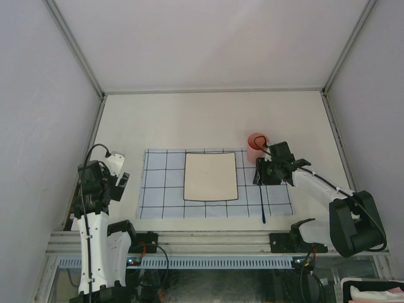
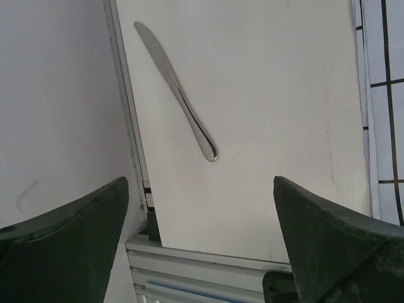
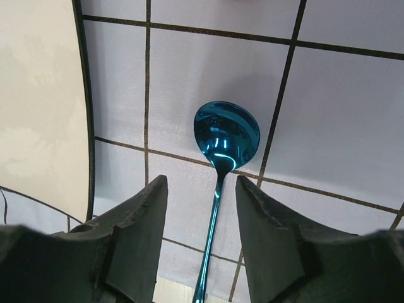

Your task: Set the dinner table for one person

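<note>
A blue metallic spoon (image 3: 226, 136) lies on the placemat to the right of the square cream plate (image 1: 210, 177), its handle (image 1: 263, 208) toward the table's front. Over the spoon is my right gripper, partly open; gaps show on both sides of the handle, and neither finger touches it. A silver knife (image 2: 183, 104) rests on the bare table at the far left, hidden from the top view. Above the table near that knife, my left gripper is open and empty. A reddish-pink cup (image 1: 255, 142) stands behind the right gripper, partly covered.
The white gridded placemat (image 1: 161, 183) is bare to the left of the plate. Clear table (image 1: 177, 120) extends behind it. Side walls stand close beyond both arms. A bin (image 1: 372, 290) with items sits outside the front right corner.
</note>
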